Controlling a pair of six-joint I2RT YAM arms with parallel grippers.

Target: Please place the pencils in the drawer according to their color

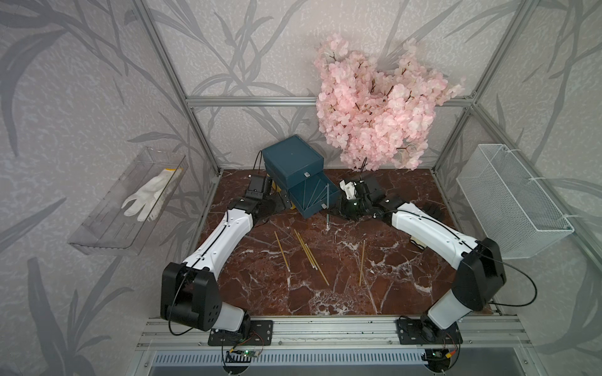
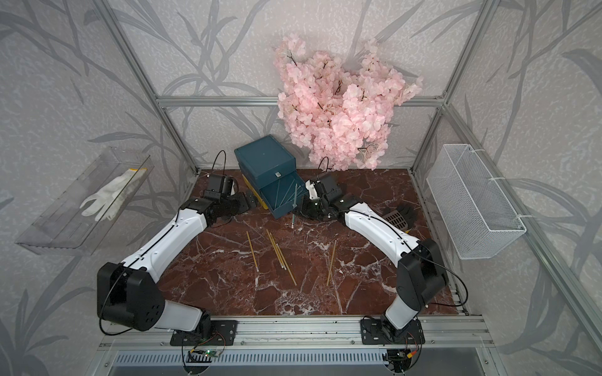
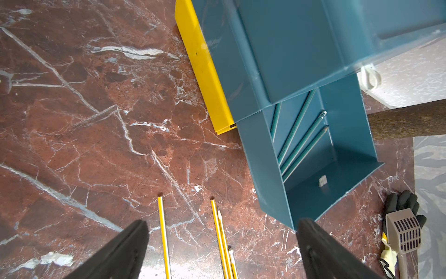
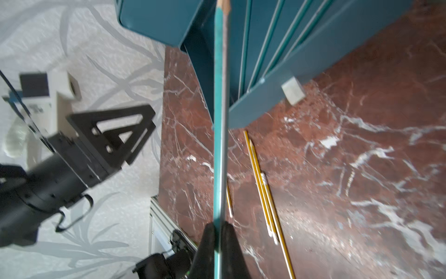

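A teal pencil is gripped in my right gripper, which is shut on it. Its pointed end reaches over the open teal drawer at the front of the teal box. Several teal pencils lie inside that drawer. Loose on the table are yellow pencils: one apart on the left, a small group in the middle and one to the right. My left gripper stands open left of the box, empty. A yellow drawer shows at the box's left side.
A tree of pink blossom with a brown trunk stands at the back right. A grey slotted tool lies on the right of the table. The table's front stretch is free.
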